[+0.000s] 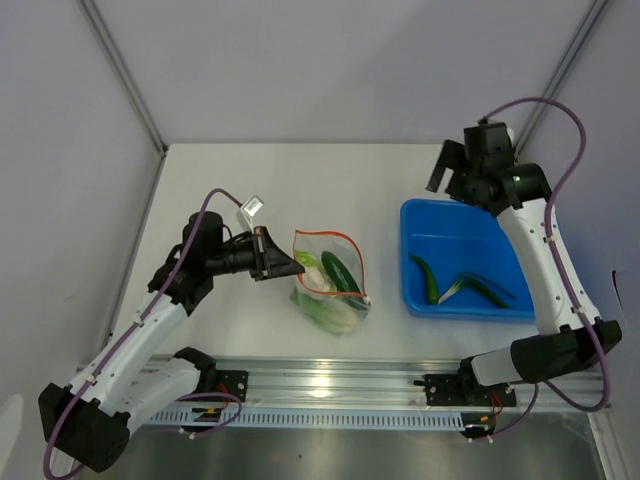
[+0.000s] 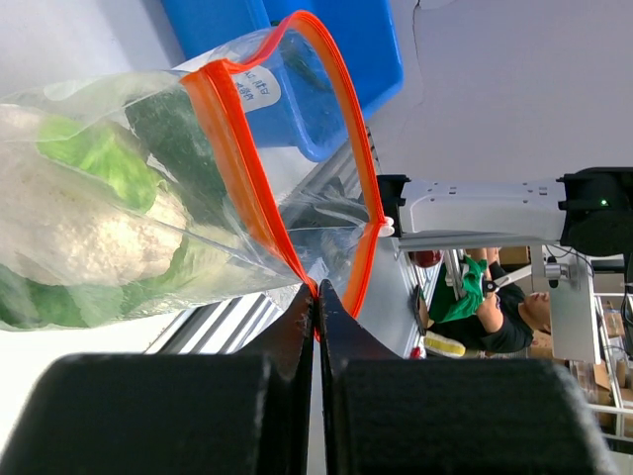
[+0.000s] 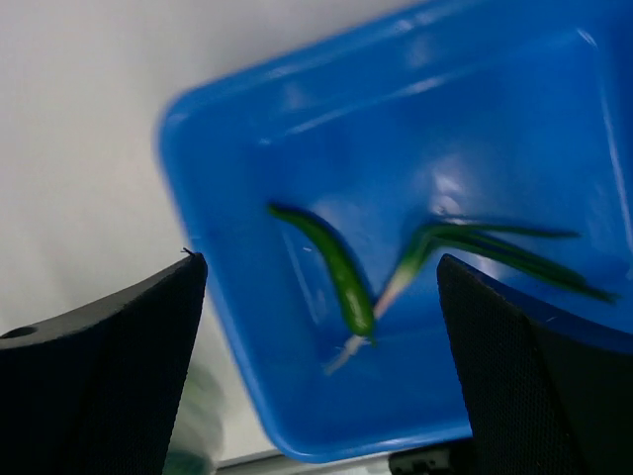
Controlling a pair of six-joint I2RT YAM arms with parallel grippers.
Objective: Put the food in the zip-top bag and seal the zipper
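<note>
The zip top bag (image 1: 330, 310) with orange zipper lies mid-table, holding a cucumber (image 1: 341, 273), leafy greens and pale produce, clearer in the left wrist view (image 2: 94, 208). My left gripper (image 1: 295, 268) is shut on the bag's rim at a front corner of the zipper (image 2: 242, 168). My right gripper (image 1: 444, 172) is open, raised over the blue bin (image 1: 460, 225). In the bin lie a green pepper (image 3: 341, 277) and green onions (image 3: 485, 247).
The blue bin takes up the right of the table. The back and left of the table are clear. A metal rail runs along the front edge.
</note>
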